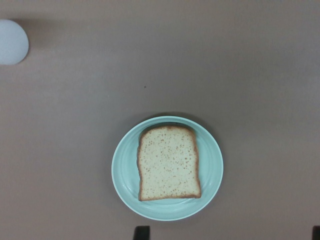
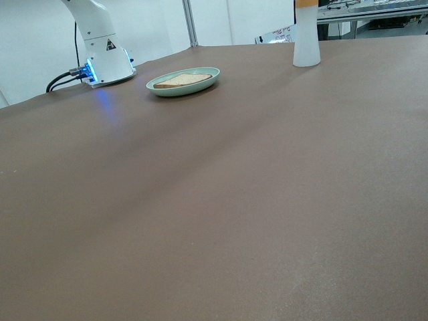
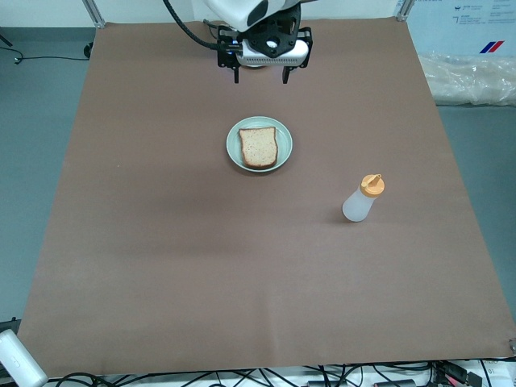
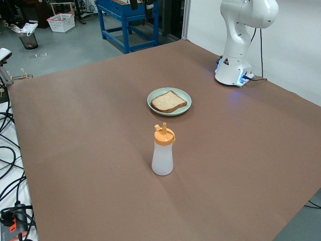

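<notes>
A slice of bread (image 3: 258, 147) lies flat on a pale green plate (image 3: 232, 147) near the middle of the table (image 3: 201, 258). A translucent squeeze bottle (image 3: 358, 205) with an orange cap stands upright to the right of the plate in the left camera view. My gripper (image 3: 260, 79) hangs above the table beyond the plate, open, with nothing between its fingers. In the wrist view its fingertips sit wide apart at the bottom edge, the plate beyond them and the bottle's white body (image 1: 11, 42) at the upper left.
The brown tabletop is otherwise clear around the plate and bottle. The arm's white base (image 4: 231, 70) stands at the table's edge by a white wall. Cables and equipment (image 3: 451, 372) lie along the opposite edge.
</notes>
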